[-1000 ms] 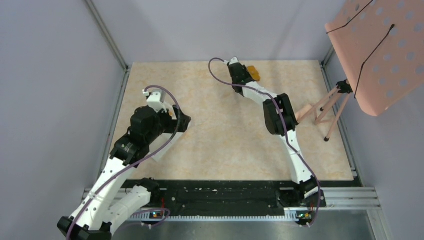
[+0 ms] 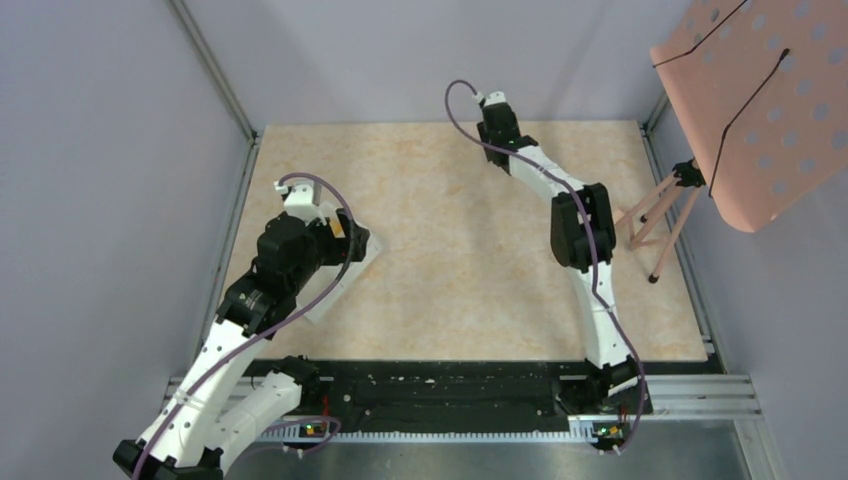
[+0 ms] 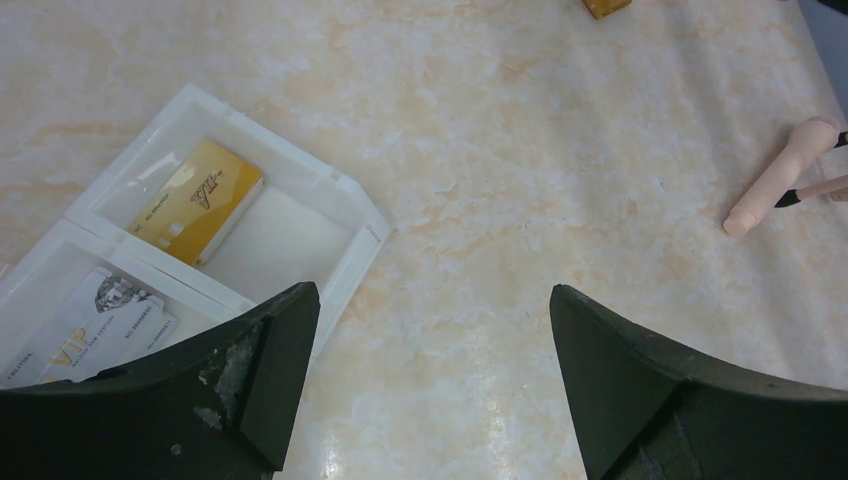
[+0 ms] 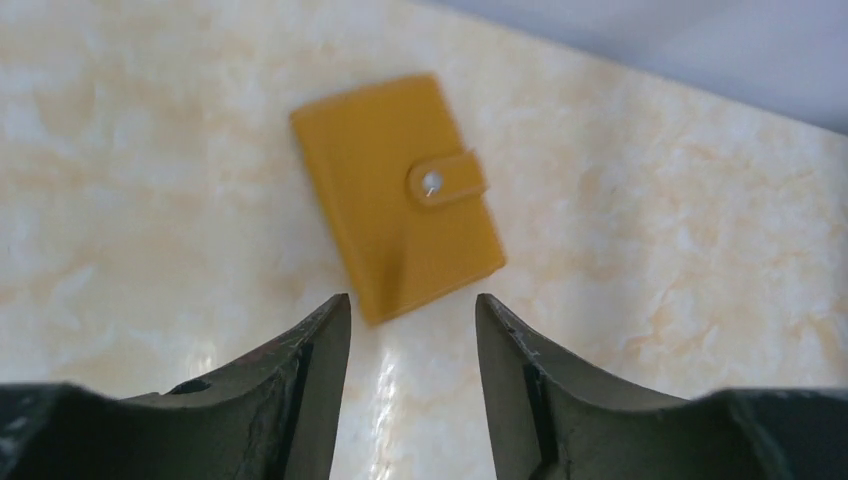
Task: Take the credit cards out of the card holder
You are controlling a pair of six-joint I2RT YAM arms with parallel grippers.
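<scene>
The tan card holder [image 4: 380, 180], with a snap strap, lies on the table below my right gripper, just beyond its fingertips; the right arm hides it in the top view. The right gripper is part open, nothing visible between its fingers. My left gripper stands open over the table beside a white two-compartment tray [image 3: 360, 210]. The tray holds yellow cards [image 3: 200, 200] in one compartment and white cards [image 3: 100, 335] in the other.
A pink tripod [image 2: 670, 220] with a large pink panel [image 2: 750, 120] stands at the right. The table's middle [image 2: 450, 270] is clear. A wall runs close behind the card holder.
My right arm has moved toward the back and right, over the card holder, which it now covers in the top view. The left arm has shifted slightly left.
</scene>
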